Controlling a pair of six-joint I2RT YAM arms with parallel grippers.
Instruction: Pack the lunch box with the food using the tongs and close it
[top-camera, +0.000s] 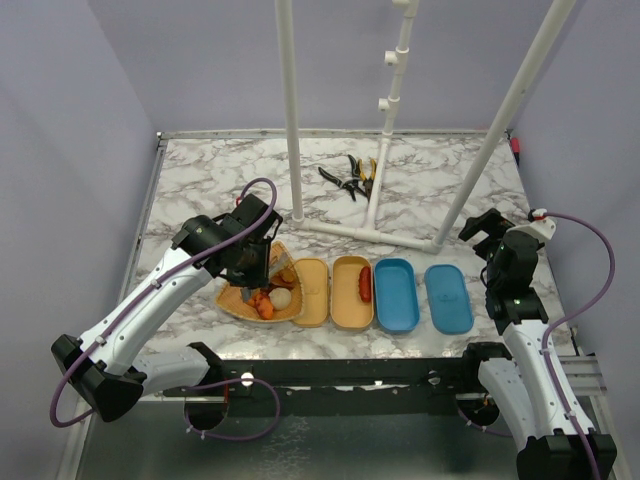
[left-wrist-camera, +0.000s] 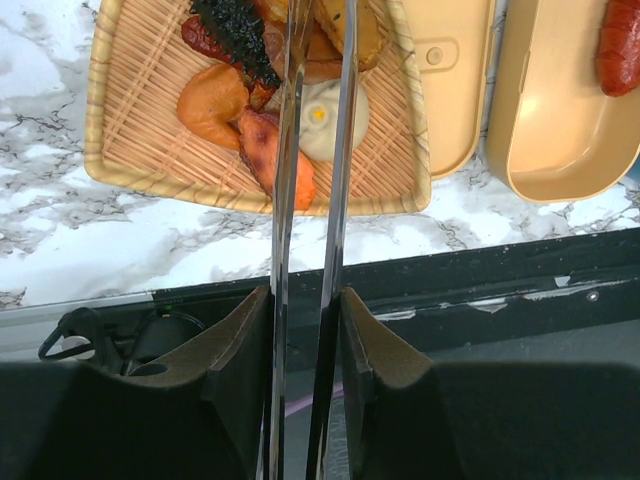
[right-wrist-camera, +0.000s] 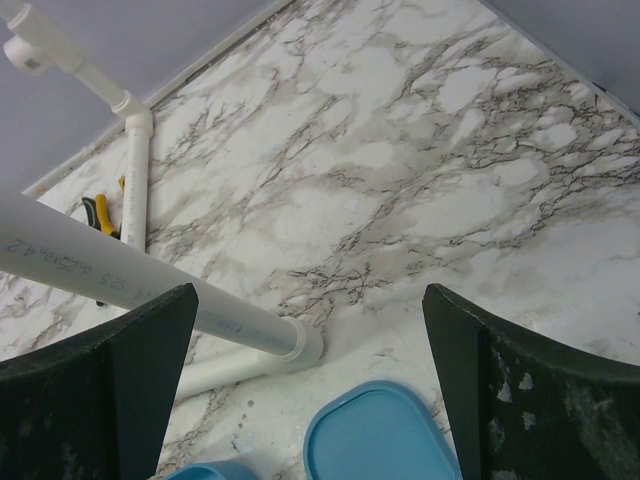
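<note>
A woven basket (left-wrist-camera: 135, 150) holds assorted food: an orange piece (left-wrist-camera: 212, 105), a dark leafy piece (left-wrist-camera: 235, 40), a white round piece with yellow centre (left-wrist-camera: 320, 140). My left gripper (top-camera: 265, 270) is over it, its long metal tongs pointing into the food, part open; whether anything is between the tips is unclear. A yellow box (top-camera: 352, 310) holds a sausage (top-camera: 365, 284), between a yellow lid (top-camera: 312, 295) and a blue box (top-camera: 397, 295); a blue lid (top-camera: 449, 300) lies further right. My right gripper (top-camera: 485, 225) stands open at the right, above the table.
A white pipe frame (top-camera: 360, 233) stands behind the boxes, with pliers (top-camera: 345, 183) at the back. The dark table edge (top-camera: 330, 370) runs along the front; bare marble is left and behind.
</note>
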